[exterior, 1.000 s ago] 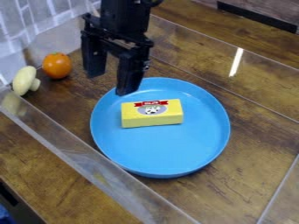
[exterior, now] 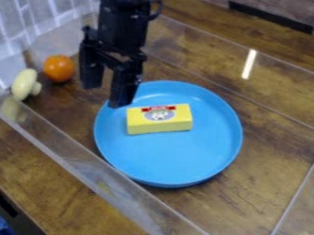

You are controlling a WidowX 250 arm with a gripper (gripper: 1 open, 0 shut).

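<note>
My black gripper [exterior: 106,72] hangs open over the upper left rim of a blue plate [exterior: 172,161], nothing visible between its fingers. A yellow box [exterior: 160,124] with a red and white label lies on the plate, below and right of the gripper. An orange fruit [exterior: 59,67] and a pale yellow-green object [exterior: 25,83] sit to the left of the gripper.
A wooden table [exterior: 252,101] surrounds the plate, clear on the right and at the back. A transparent rail or edge [exterior: 68,151] runs diagonally along the lower left.
The gripper has shifted a little to the left. The plate, box and other objects have not moved.
</note>
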